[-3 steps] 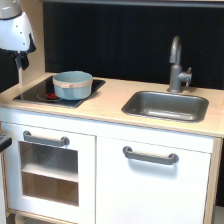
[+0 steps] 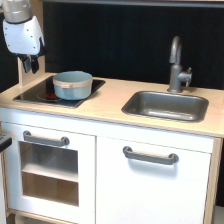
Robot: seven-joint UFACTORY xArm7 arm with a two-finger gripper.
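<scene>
My white arm comes down at the top left, and its gripper [image 2: 29, 66] with small dark fingers hangs over the left rear of the counter. It is apart from the grey-blue pot [image 2: 72, 84], to the pot's left and a little higher. The fingers are too small and dark to show whether they are open or shut. Upright on the black hob [image 2: 45, 92], the pot has a pale handle on its front, and a red patch of the hob shows beside it.
Right of a bare stretch of wooden counter [image 2: 116, 92] lies a steel sink [image 2: 165, 104] with a tall faucet [image 2: 177, 62] behind it. Below are a shelved oven compartment [image 2: 50, 158] and a white cabinet door [image 2: 150, 190] with a grey handle.
The arm and gripper have moved to the right, and slightly down, bringing more of them into view. The pot, sink and cabinet doors look the same.
</scene>
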